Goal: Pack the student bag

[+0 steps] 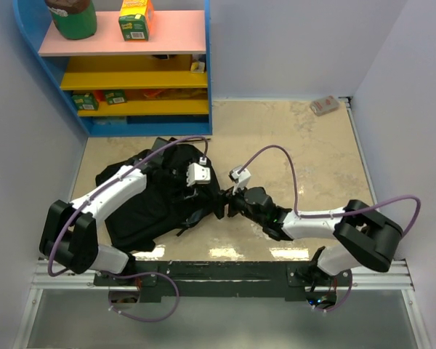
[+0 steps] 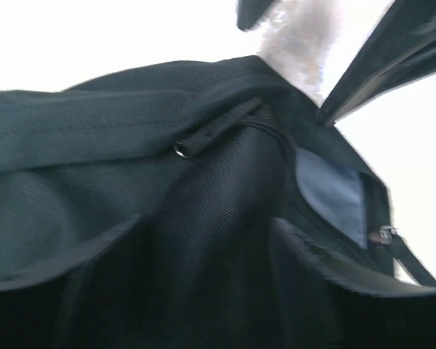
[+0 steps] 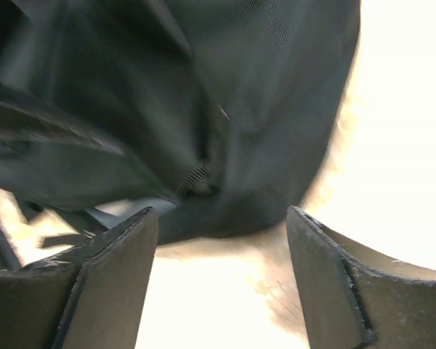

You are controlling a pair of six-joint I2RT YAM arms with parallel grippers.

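Observation:
The black bag (image 1: 138,218) lies crumpled on the left half of the table, with a zipper, a pull and a grey-blue patch visible in the left wrist view. My left gripper (image 1: 194,190) hangs over the bag, open, its blurred fingertips close to the fabric (image 2: 73,131). My right gripper (image 1: 227,203) is at the bag's right edge, open; in the right wrist view the bag (image 3: 269,145) fills the upper part, beyond the two fingers, with bare table below.
A blue shelf (image 1: 99,127) with boxes and a green container (image 1: 75,22) stands at the back left. A small grey block (image 1: 324,105) lies at the back right. The table's right half (image 1: 327,160) is mostly clear.

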